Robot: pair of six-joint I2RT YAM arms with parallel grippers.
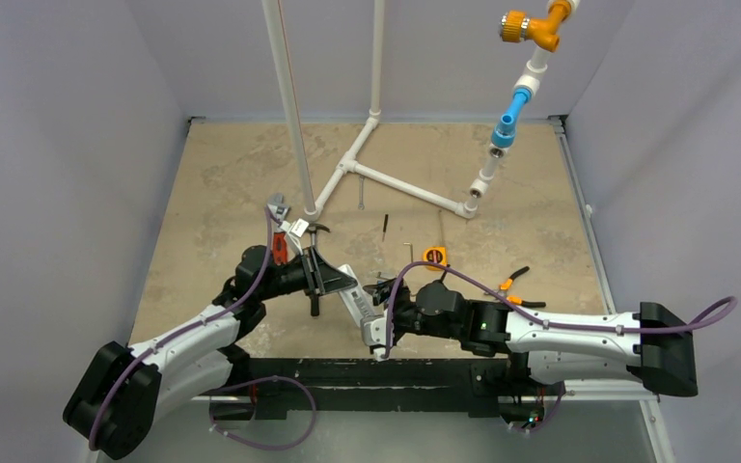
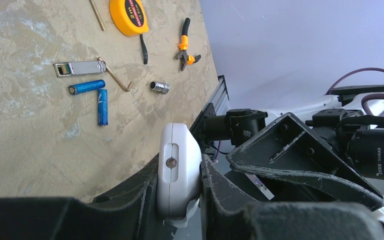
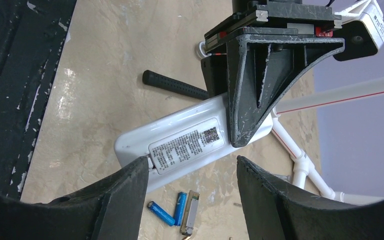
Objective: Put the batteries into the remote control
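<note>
Held above the table by my left gripper, the white remote control shows its back, with a printed label and a small notch near its free end. In the left wrist view only the end of the remote shows between the fingers. My right gripper is part open, its fingertips apart below the remote's label side, with nothing gripped between them. Two blue batteries lie on the table: one beside a metal module, the other at an angle to it. The remote's button side is hidden.
Near the batteries lie a metal module, a hex key and a socket. Farther off are a yellow tape measure, pliers and a hammer handle. White pipes stand at the back.
</note>
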